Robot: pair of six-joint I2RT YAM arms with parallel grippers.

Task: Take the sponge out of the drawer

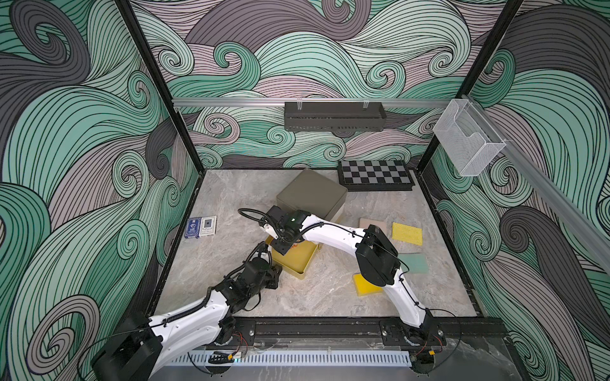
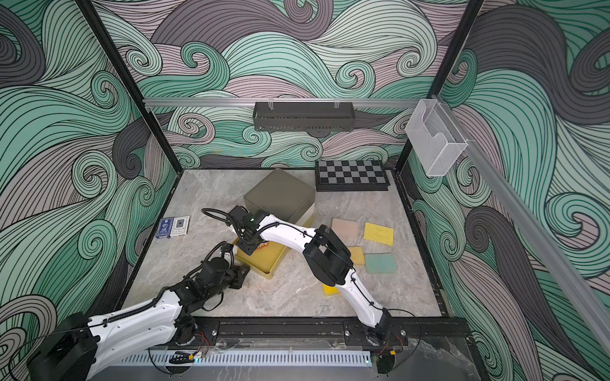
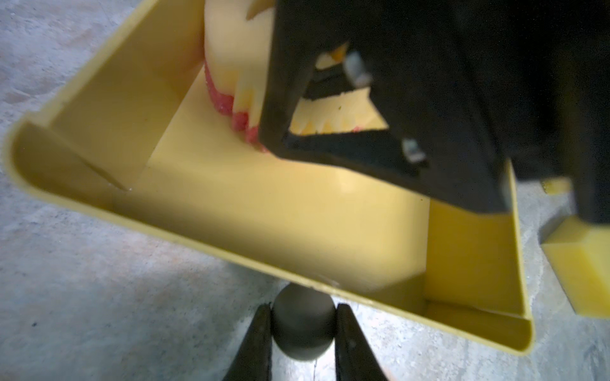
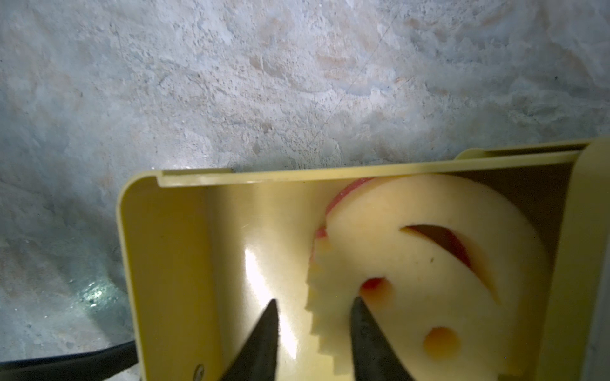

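The yellow drawer (image 4: 168, 285) is pulled out of its grey-topped box (image 1: 311, 190). In it lies a round yellow sponge (image 4: 419, 266) with a smiling-face cutout and a red underside, near the box end. My left gripper is shut on the drawer's dark round knob (image 3: 303, 333), just outside the front wall. Over the drawer, my right gripper points down with its fingers apart. One of its fingers (image 4: 368, 336) overlaps the sponge's edge in the right wrist view, while the other is over bare drawer floor. Whether they touch the sponge I cannot tell.
To the right lie several flat pieces: yellow (image 2: 378, 233), pink (image 2: 345, 227) and teal (image 2: 380, 263). A chessboard (image 1: 376, 174) sits at the back and a card box (image 1: 200, 226) at the left. Table between drawer and flat pieces is mostly bare, under my right arm.
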